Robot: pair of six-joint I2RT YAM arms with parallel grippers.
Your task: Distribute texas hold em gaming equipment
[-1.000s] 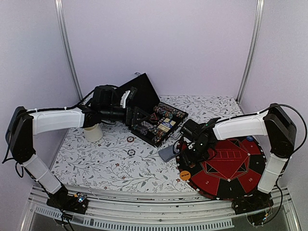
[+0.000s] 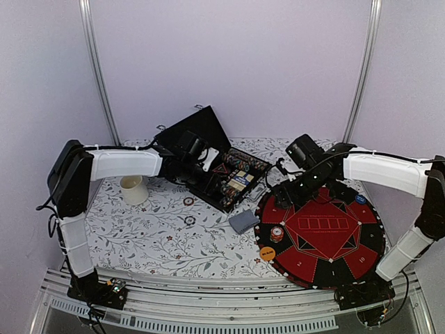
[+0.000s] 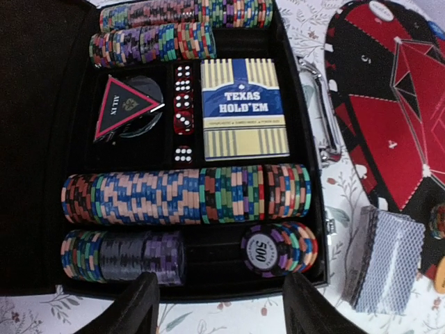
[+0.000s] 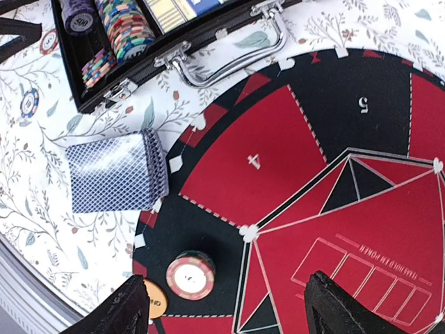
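The open black chip case (image 2: 229, 198) holds rows of chips, dice, an all-in button (image 3: 126, 104) and a Texas Hold'em card box (image 3: 243, 111). My left gripper hangs over the case's near edge, part open and empty, aimed at the lower chip row with a 500 chip (image 3: 263, 256). My right gripper stands open and empty over the red-black mat (image 2: 322, 250). On that mat sit a chip stack (image 4: 190, 277) and an orange button (image 2: 267, 254). A grey deck-like block (image 4: 110, 178) lies between case and mat.
A white cup (image 2: 133, 191) stands at the left. Two loose chips (image 2: 188, 220) lie on the patterned table (image 2: 153, 243), whose front left is clear. The case's raised lid (image 2: 208, 122) is at the back.
My right gripper has risen and moved back from the chip stack on the mat. My left gripper has moved right and forward over the case.
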